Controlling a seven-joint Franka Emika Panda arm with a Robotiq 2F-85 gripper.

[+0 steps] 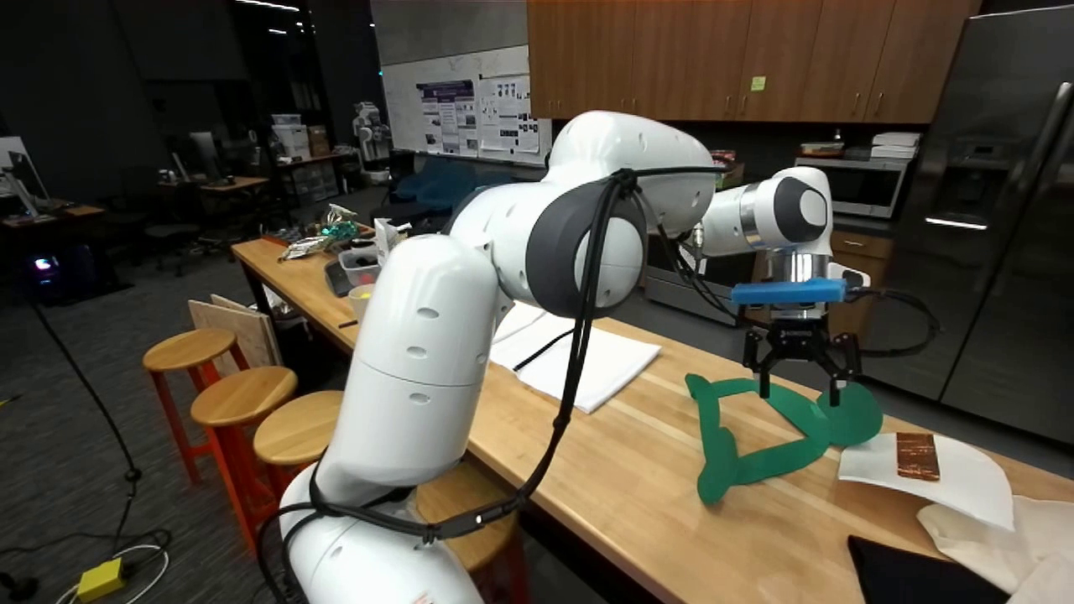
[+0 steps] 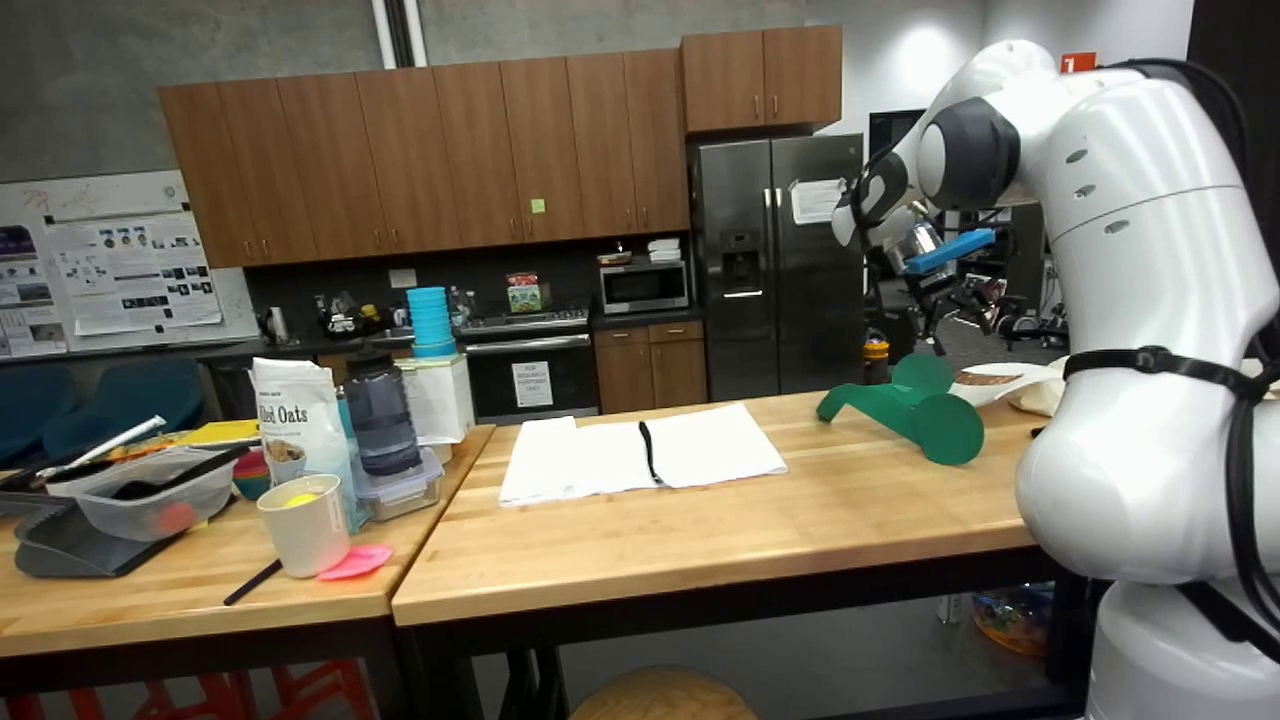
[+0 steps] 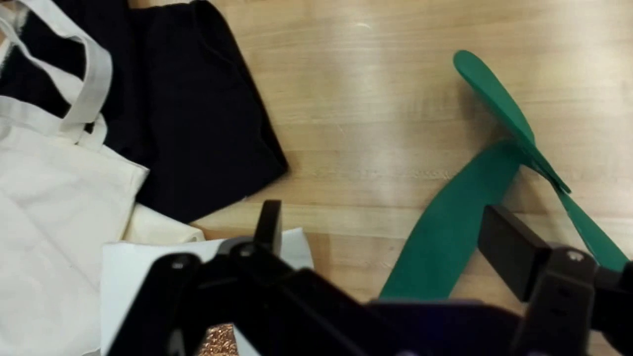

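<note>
My gripper is open above the table, with no object between its fingers. Below it lies a green band-like piece, bent into a rough triangle with rounded, upturned ends. In exterior view 2 the green piece stands partly curled off the wood, near the table's right part, and the gripper hangs behind and above it. Seen from the wrist, one strip of the green piece passes under the gap between the fingers. A finger pad covers part of it; whether they touch cannot be told from there.
Beside the green piece lie a white sheet with a copper patch, cream cloth and black cloth. White paper with a dark strap rests farther along the table. Bare wood lies between them.
</note>
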